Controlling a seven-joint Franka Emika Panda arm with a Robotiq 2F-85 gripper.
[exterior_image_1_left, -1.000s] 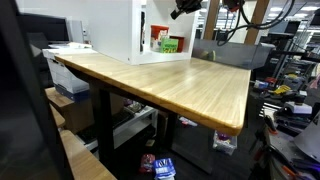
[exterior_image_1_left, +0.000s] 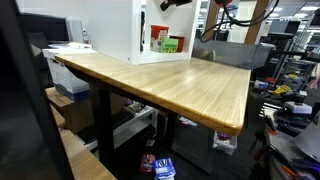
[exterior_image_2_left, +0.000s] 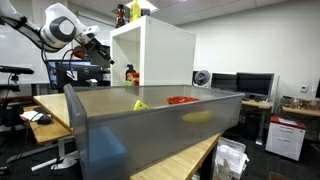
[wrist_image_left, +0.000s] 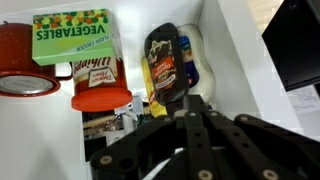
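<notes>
My gripper is shut in the wrist view, with nothing visible between its fingers. It points into a white shelf unit (exterior_image_2_left: 165, 52). Just beyond the fingertips lies a dark squeeze bottle (wrist_image_left: 164, 55) with an orange label, beside a white container (wrist_image_left: 199, 60). Left of these are a green vegetables box (wrist_image_left: 72, 38) and a red can (wrist_image_left: 101, 85), with a red mug (wrist_image_left: 28, 72) at the left edge. In exterior view 1 the gripper shows only small at the top, in front of the shelf.
The wooden table (exterior_image_1_left: 185, 85) is mostly bare in front of the shelf. The shelf's side wall (wrist_image_left: 262, 70) bounds the space on the right of the wrist view. A grey bin (exterior_image_2_left: 150, 128) holds a yellow item (exterior_image_2_left: 140, 105) and a red item (exterior_image_2_left: 182, 100).
The gripper has shifted left and slightly up in exterior view 1, towards the shelf. The shelf items and table look unmoved.
</notes>
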